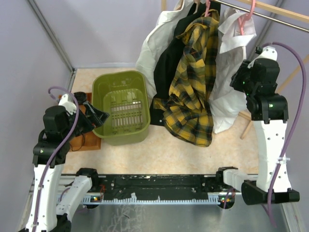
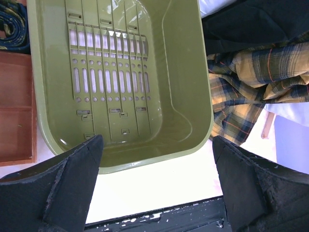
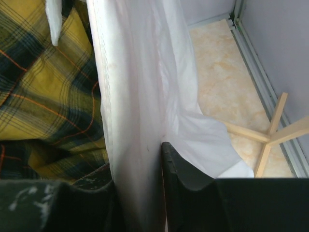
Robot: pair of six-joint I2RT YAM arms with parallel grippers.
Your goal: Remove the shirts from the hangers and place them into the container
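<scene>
A white shirt (image 1: pixel 229 58) hangs from a pink hanger (image 1: pixel 245 19) on the metal rail, at the upper right in the top view. My right gripper (image 1: pixel 237 77) is at the shirt's right side, below the hanger. In the right wrist view, a fold of the white shirt (image 3: pixel 135 106) runs down between the fingers, which are part open. My left gripper (image 1: pixel 100 121) stands open and empty over the front left of the green basket (image 2: pixel 188 145). The basket has nothing in it.
Left of the white shirt hang a yellow plaid shirt (image 1: pixel 190 82), a dark garment (image 1: pixel 166 72) and another white one (image 1: pixel 149 58). A brown tray (image 1: pixel 87 142) lies beside the basket. The table's front middle is clear.
</scene>
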